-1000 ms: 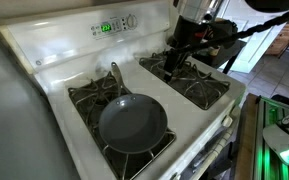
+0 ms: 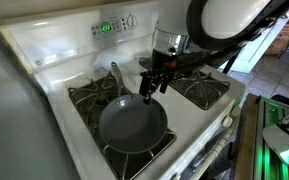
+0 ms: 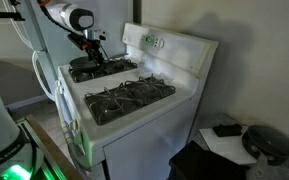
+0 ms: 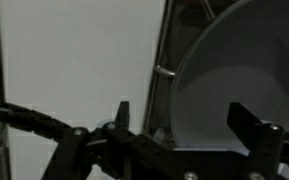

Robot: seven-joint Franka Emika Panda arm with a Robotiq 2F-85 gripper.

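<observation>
A dark frying pan [image 2: 133, 124] rests on the left burner grate of the white stove, its handle [image 2: 116, 74] pointing toward the back panel. My gripper [image 2: 155, 92] hangs above the pan's right edge, open, with its fingers apart. In the wrist view the pan [image 4: 249, 80] fills the right side, and the open gripper spans the pan's rim and the white stovetop. Nothing is held between the fingers. In exterior view 2 the arm partly covers the pan [image 3: 83, 63].
The right burner grate [image 2: 199, 88] is bare, and white stovetop [image 2: 186, 118] lies clear between the grates. Knobs line the stove's front edge. The back panel [image 2: 84, 38] rises behind. Another dark pan [image 3: 271, 142] sits apart at the far right of exterior view 2.
My gripper has moved left and lower, from over the right burner to above the pan's right edge. The pan has stayed in place.
</observation>
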